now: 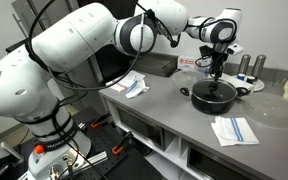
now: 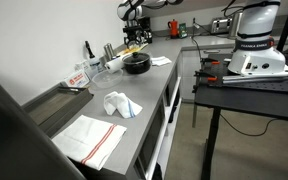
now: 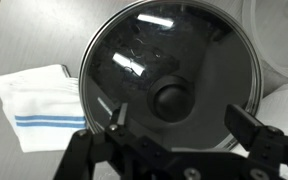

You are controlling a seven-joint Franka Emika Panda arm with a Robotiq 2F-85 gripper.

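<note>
A black pot (image 1: 214,102) with a dark glass lid (image 3: 174,60) stands on the grey counter near its back. At the lid's centre is a round black knob (image 3: 171,101). Directly above the lid, my gripper (image 1: 216,77) points downward with its fingers apart. In the wrist view the gripper shows one finger on either side of the knob's line, and nothing is held between them. Whether the fingertips are level with the knob is hard to tell. In exterior view 2 the pot (image 2: 136,64) appears far along the counter.
A white towel with a blue stripe (image 1: 234,131) lies in front of the pot. A clear bowl (image 1: 274,112) sits to its right, with bottles and containers behind. Another cloth (image 1: 135,90) lies left; the counter (image 1: 169,105) between is clear.
</note>
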